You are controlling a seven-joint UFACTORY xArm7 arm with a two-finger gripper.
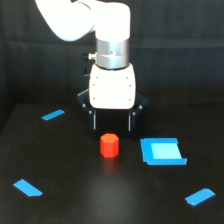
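Note:
A small red block (109, 146) sits on the black tabletop near the middle of the view. Behind and just above it hangs my gripper (112, 122), pointing down from the white arm. Its two dark fingers stand well apart, so it is open, and nothing shows between them. The block appears clear of the fingers, though their dark tips are hard to make out against the background.
To the block's right lies a pale square outlined in blue tape (147, 158). Blue tape strips mark the table at the left rear (53, 115), left front (28, 188) and right front (200, 197). The table is otherwise clear.

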